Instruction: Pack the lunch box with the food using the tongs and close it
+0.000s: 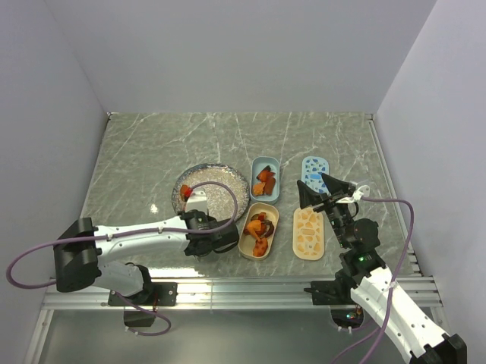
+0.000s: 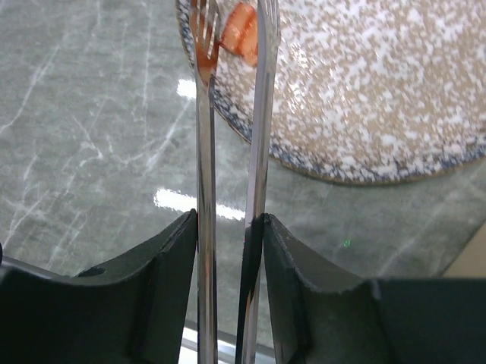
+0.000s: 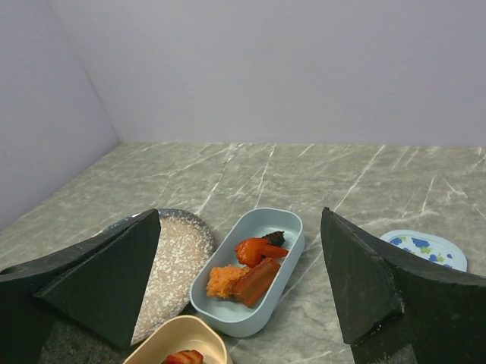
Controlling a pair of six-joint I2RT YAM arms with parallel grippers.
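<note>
My left gripper holds long metal fork-tipped tongs (image 2: 262,114) over the left part of the round speckled plate (image 2: 364,91), where a small orange food piece (image 2: 243,30) shows between the tong tips, apparently lying on the plate. A blue box (image 3: 247,303) and a cream box (image 1: 258,250) with several food pieces stand right of the plate. My right gripper is open and empty, raised above the right side of the table facing the boxes.
A blue mould tray (image 1: 314,163) and a yellow one (image 1: 308,250) lie at the right. The back and left of the table are clear; walls surround it.
</note>
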